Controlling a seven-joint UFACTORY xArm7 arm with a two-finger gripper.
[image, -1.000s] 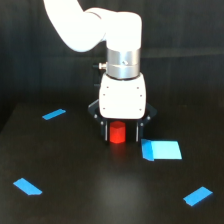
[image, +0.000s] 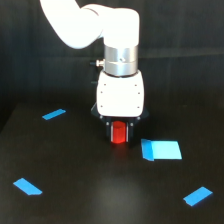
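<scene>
A small red block (image: 119, 132) stands on the dark table near the middle of the camera view. Straight above it hangs the white arm, pointing down, and my gripper (image: 120, 131) is low around the block. Its dark fingers lie close against the block's left and right sides, shut on it. The block's underside is hard to make out against the dark surface, so I cannot tell whether it is otherwise clear of the table.
A light blue square (image: 166, 150) with a darker blue strip (image: 147, 150) lies just right of the block. Blue tape marks lie at the left back (image: 54, 114), left front (image: 28, 187) and right front (image: 198, 196). Dark table elsewhere is clear.
The fingers have moved inward from standing apart on both sides to closing on the red block. The hand has shifted slightly to the left.
</scene>
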